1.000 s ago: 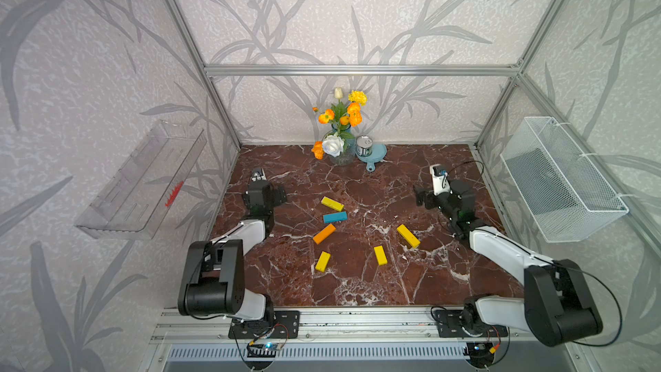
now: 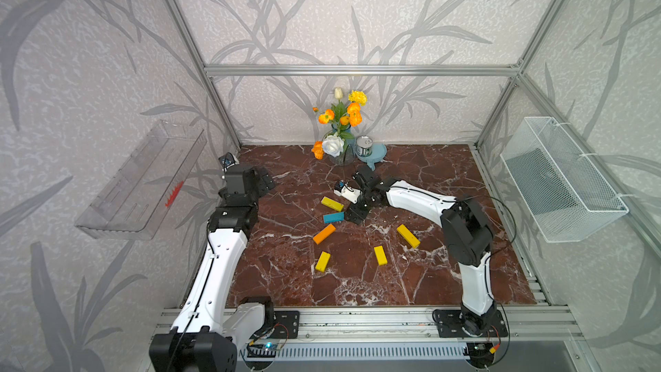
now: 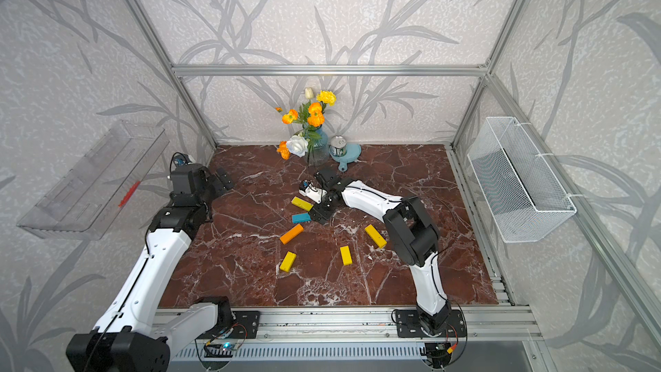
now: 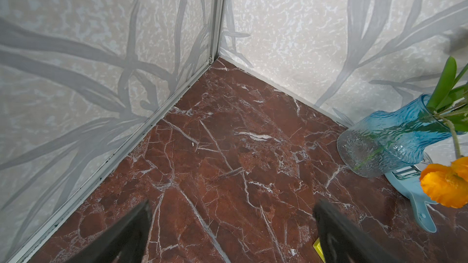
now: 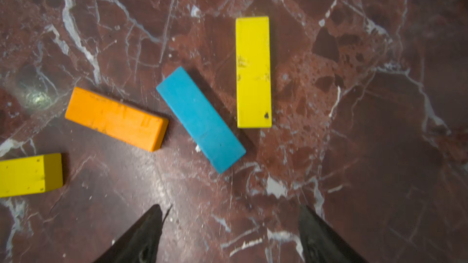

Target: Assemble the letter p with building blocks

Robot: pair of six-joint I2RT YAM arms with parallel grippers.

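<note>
Several blocks lie apart on the dark red marble table. Toward the middle are a yellow block (image 5: 253, 75), a blue block (image 5: 199, 119) and an orange block (image 5: 116, 118); a shorter-looking yellow block (image 2: 323, 261) is nearer the front. Two more yellow blocks, one (image 2: 380, 255) upfront and a longer one (image 2: 408, 235), lie to the right. My right gripper is open with bare table between its fingers, close to the right side of the blue and yellow blocks. Far left, my left gripper stands open and empty over bare table.
A glass vase with flowers (image 2: 333, 144), a can (image 2: 363, 143) and a light-blue board (image 2: 376, 155) stand at the back. A clear bin (image 2: 130, 224) and a white mesh basket (image 2: 564, 186) flank the table. The front left is free.
My right gripper has swung left from the table's right side to the middle blocks. The left arm has stretched out, its gripper shifting slightly left. The blocks have not visibly moved.
</note>
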